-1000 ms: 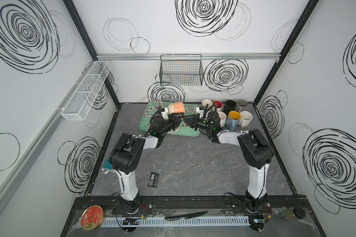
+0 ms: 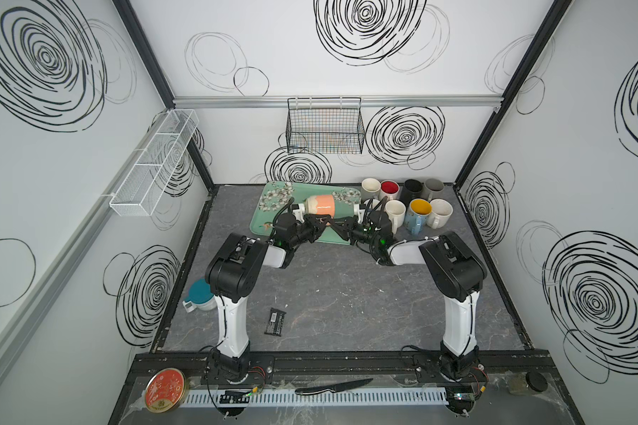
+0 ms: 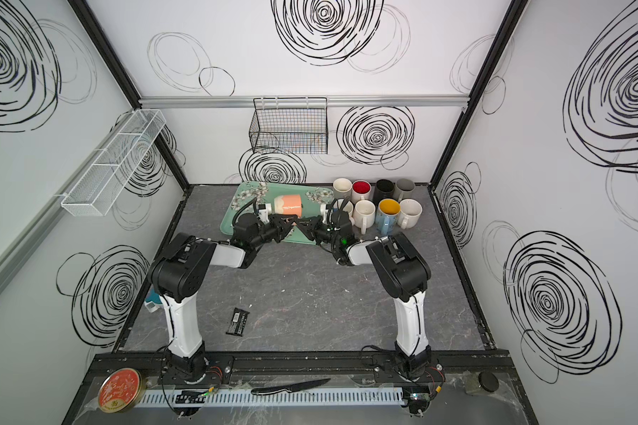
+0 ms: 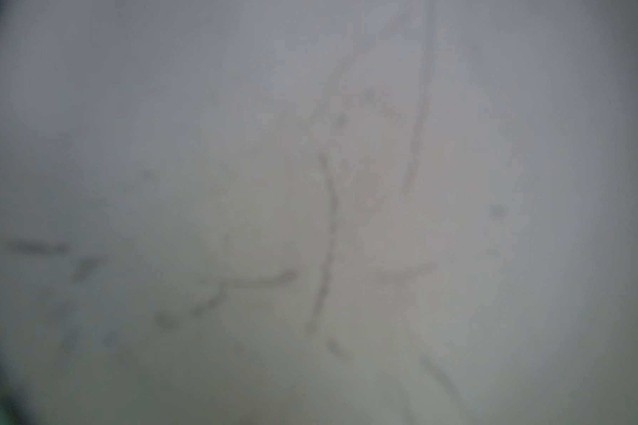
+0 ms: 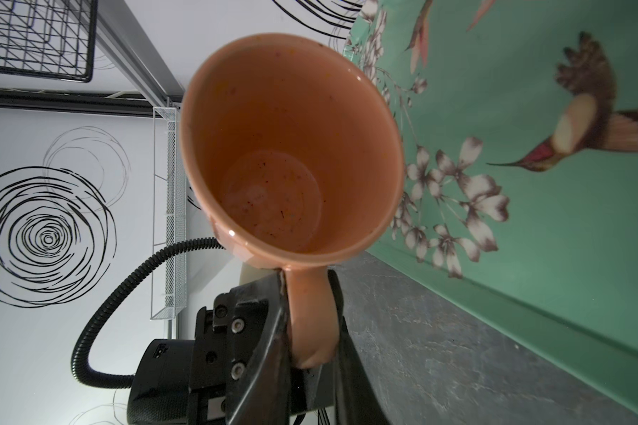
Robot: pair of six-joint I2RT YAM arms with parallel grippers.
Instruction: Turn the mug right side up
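Observation:
An orange-and-cream mug (image 2: 321,205) is held on its side over the green tray (image 2: 269,225), its open mouth facing right. In the right wrist view its interior (image 5: 283,127) and its handle (image 5: 308,311) show. My left gripper (image 2: 312,225) is shut on the mug; the left wrist view is filled by a blurred pale surface. My right gripper (image 2: 336,225) meets it from the right at the handle, whose lower part lies between the right fingers in the right wrist view; whether they grip it cannot be told.
Several mugs (image 2: 438,212) stand at the back right of the table. A small black packet (image 2: 275,321) lies on the bare front middle, and a teal-lidded container (image 2: 199,290) is at the front left. A wire basket (image 2: 324,127) hangs on the back wall.
The mug and my left gripper have moved slightly right and down and the mug lies more level. My right gripper has also come down a little, toward the handle.

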